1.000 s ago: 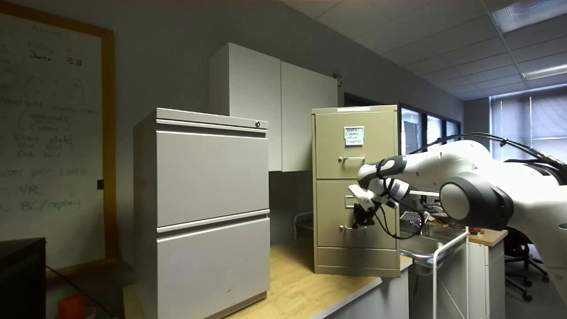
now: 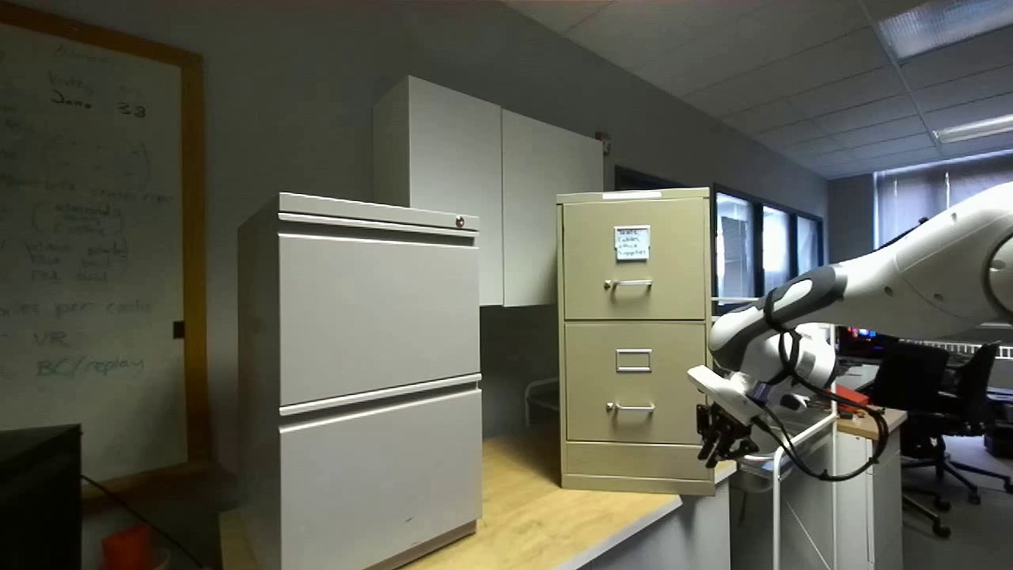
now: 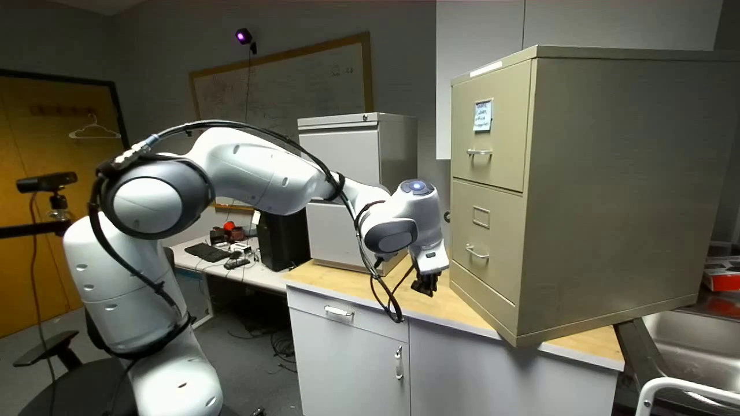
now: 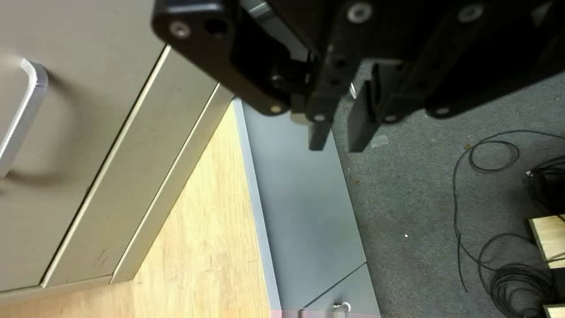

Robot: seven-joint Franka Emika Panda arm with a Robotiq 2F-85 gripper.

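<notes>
My gripper is part open, with a narrow gap between its dark fingers and nothing held. In the wrist view it hangs over the counter's edge, above the grey cabinet front and the floor. A beige filing cabinet (image 2: 634, 380) stands on the counter with both drawers shut. Its lower drawer handle (image 4: 24, 111) lies at the left of the wrist view, apart from my fingers. In exterior view 2 the gripper (image 3: 425, 290) is in front of this cabinet, below the level of the lower handle (image 3: 477, 253).
A grey two-drawer cabinet (image 2: 380, 323) stands on the wooden counter (image 2: 532, 499), its drawers shut. Between the two cabinets the counter is clear. A white rail (image 2: 776, 503) and a sink (image 3: 683, 346) lie beyond the beige cabinet. Loose cables (image 4: 516, 286) lie on the floor.
In exterior view 1 the arm has swung right and lower. Both drawers look unchanged.
</notes>
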